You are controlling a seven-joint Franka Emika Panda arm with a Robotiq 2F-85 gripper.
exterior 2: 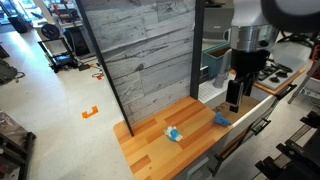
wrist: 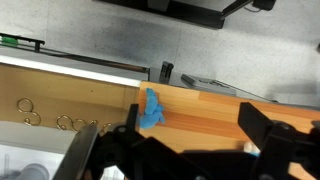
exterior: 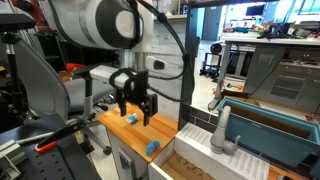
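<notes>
A small blue item (exterior: 152,147), crumpled like cloth, lies on the orange-brown wooden surface (exterior 2: 165,154) near the drawer side. Farther along the wood sits a white-and-blue item (exterior 2: 174,134); in the wrist view only a bit of this white item (wrist: 250,148) shows past a finger. My gripper (exterior: 135,112) hangs above the wood, open, its fingers wide apart with nothing between them. Seen from the wrist, the blue item (wrist: 151,108) lies below the gap, closer to the left finger (wrist: 100,150).
An open drawer (exterior: 205,166) adjoins the wood, with several metal rings (wrist: 62,122) inside. Beyond it stand a grey-white tap-like fixture (exterior: 222,130) and a teal bin (exterior: 262,122). A marble-patterned panel (exterior 2: 145,55) rises behind the wood. Bare wood remains around both small items.
</notes>
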